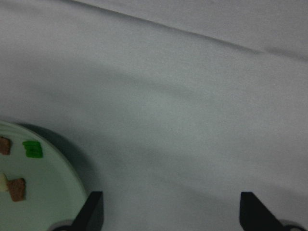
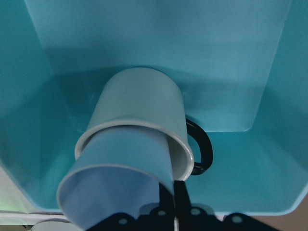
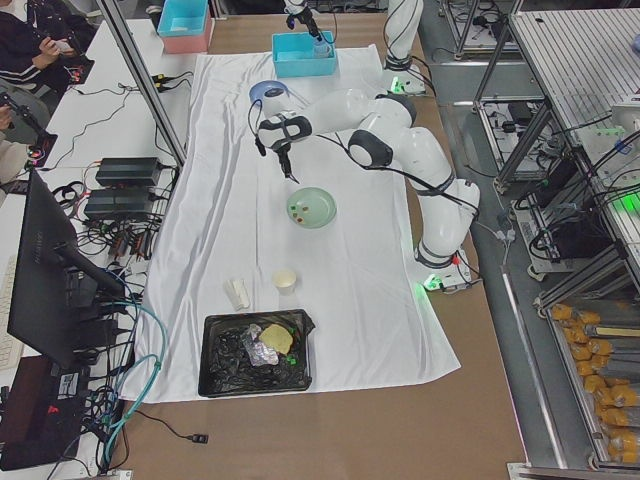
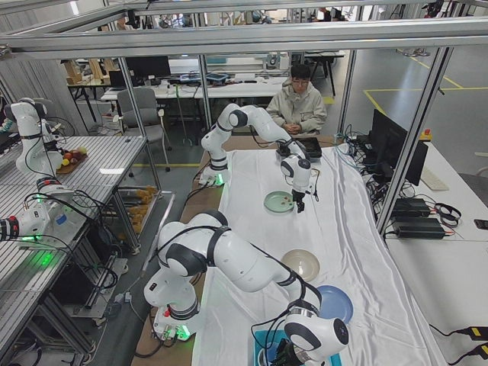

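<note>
My left gripper hangs open over the white cloth beside the green plate (image 1: 48,192), which holds small brown, green and pale food pieces. In the right wrist view my right gripper is at the near rim of a light blue cup (image 2: 115,183), its fingers closed together on that rim. The cup lies partly inside a white mug (image 2: 134,98) with a black handle, both in a blue bin (image 2: 240,57). The blue bin (image 3: 285,67) is at the far end of the cloth in the camera left view.
A blue plate (image 4: 335,303) and a cream plate (image 4: 300,265) lie between the arms. A small cream cup (image 3: 284,279), a white item (image 3: 236,293) and a black tray (image 3: 215,360) with crumpled foil stand at the cloth's other end.
</note>
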